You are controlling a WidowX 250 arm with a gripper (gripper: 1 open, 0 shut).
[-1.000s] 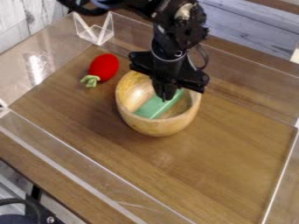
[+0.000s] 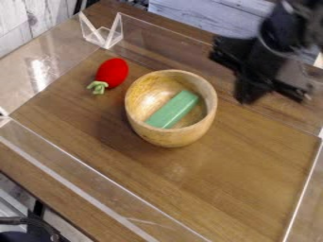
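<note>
A wooden bowl (image 2: 171, 133) sits in the middle of the table (image 2: 240, 180), a green block (image 2: 173, 110) lying inside it. My gripper (image 2: 259, 87) is a dark, motion-blurred shape at the upper right, above the table and right of the bowl, apart from it. Its fingers are too blurred to show clearly whether anything is between them.
A red vegetable (image 2: 112, 71) with a green top lies left of the bowl. A clear plastic piece stands at the back left. The front and right of the table are bare. Transparent edging runs along the table's sides.
My gripper has lifted away from over the bowl and moved right. The green block stays in the bowl.
</note>
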